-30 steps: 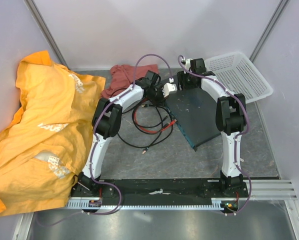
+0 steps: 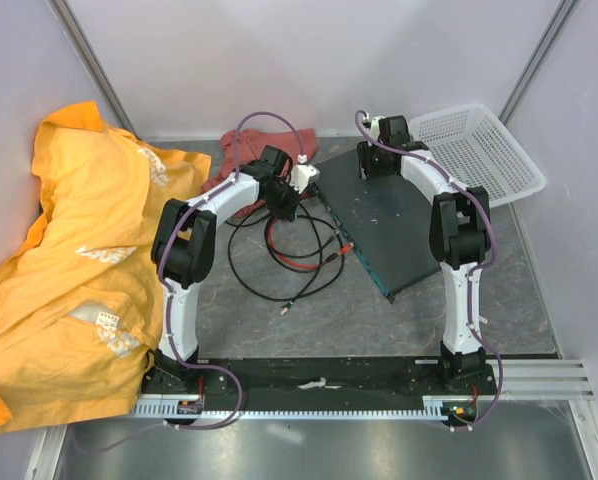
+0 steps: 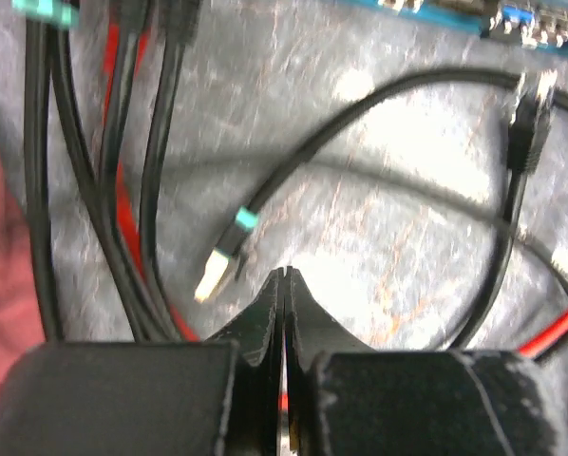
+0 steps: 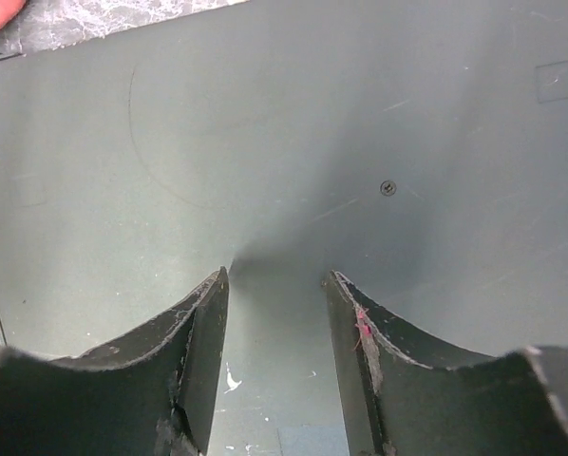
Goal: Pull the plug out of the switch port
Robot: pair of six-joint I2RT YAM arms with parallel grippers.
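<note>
The switch is a dark flat box (image 2: 389, 225) with a teal port edge (image 2: 371, 268); a strip of its port side (image 3: 455, 14) crosses the top of the left wrist view. My left gripper is shut, nothing between its fingers, left of the switch over the cables. A plug (image 3: 213, 273) with a teal band shows its bare tip, outside the fingers, left of their tips and clear of any port. Other black plugs (image 3: 526, 133) sit near the switch edge. Over the switch's top, my right gripper is open and empty.
Black and red cables (image 2: 299, 270) lie coiled on the grey table. A red cloth (image 2: 234, 150) is behind the left gripper, yellow cloth (image 2: 99, 240) far left, and a white basket (image 2: 519, 175) at the back right. The front of the table is clear.
At the switch's port edge, my left gripper missed the plug and closed on nothing. My left gripper has drawn left, away from the switch edge, still shut.
</note>
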